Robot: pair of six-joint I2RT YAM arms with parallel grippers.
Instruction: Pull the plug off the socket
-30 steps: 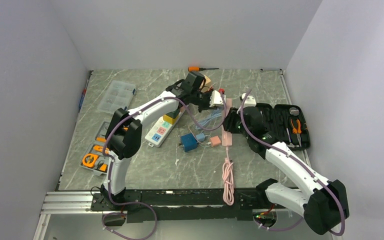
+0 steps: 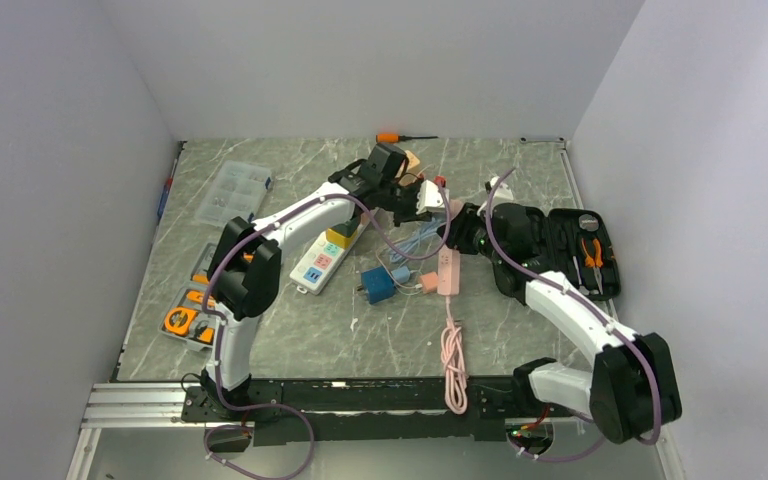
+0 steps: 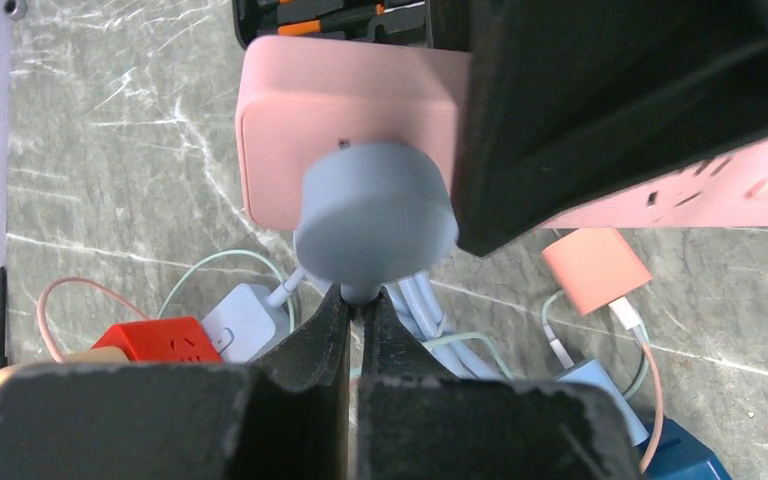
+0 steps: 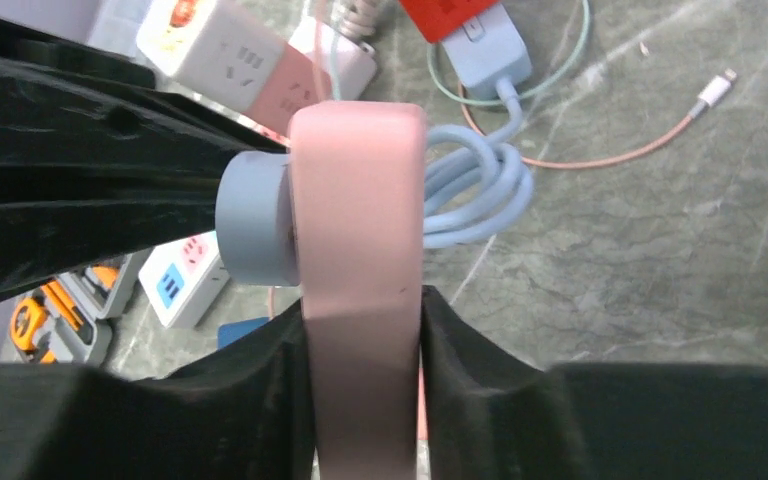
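A pink power strip [image 2: 448, 272] has a grey-blue round plug [image 3: 375, 210] against its face, seen in both wrist views. My left gripper is shut on the narrow end of that plug. My right gripper is at the strip's upper part in the top view; in the right wrist view the strip's end [image 4: 358, 200] rises between its dark fingers, and whether these press on it is unclear. The plug sits beside the strip's end, with a dark finger of the other gripper close by in the left wrist view.
A white strip [image 2: 320, 262], a blue adapter [image 2: 378, 285], a pink adapter [image 2: 429, 283] and coiled blue cable lie around the middle. A black tool case [image 2: 582, 255] is at the right, orange tool trays at the left, a clear organiser [image 2: 232, 192] behind them.
My right arm has moved up and slightly left in the top view, and the pink strip has shifted slightly left with it. My left arm has barely moved.
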